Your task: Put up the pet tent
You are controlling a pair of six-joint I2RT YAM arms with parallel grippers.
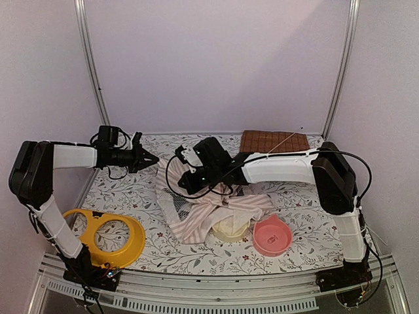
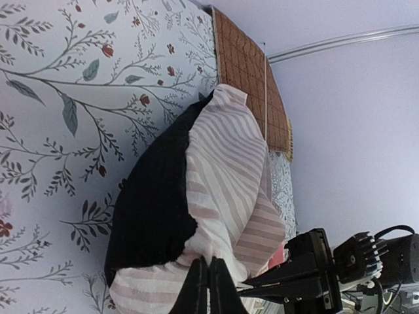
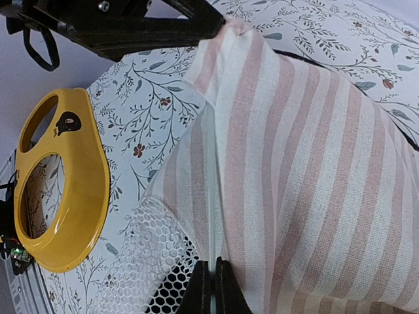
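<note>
The striped pink-white tent fabric (image 1: 196, 222) with mesh panels lies crumpled in the middle, partly under my right arm. In the left wrist view it shows a black edge (image 2: 150, 190). My left gripper (image 1: 156, 159) is shut at the fabric's upper left corner, the cloth (image 2: 222, 163) pinched at its fingertips. My right gripper is shut on a thin pale pole (image 3: 211, 170), which runs up beside a folded strip of fabric (image 3: 249, 163) toward that held corner.
A yellow plastic frame (image 1: 131, 242) lies front left, a pink bowl (image 1: 272, 239) and a cream bowl (image 1: 229, 235) front right, a brown woven mat (image 1: 258, 137) at the back right. Patterned surface is clear on the left behind the yellow frame.
</note>
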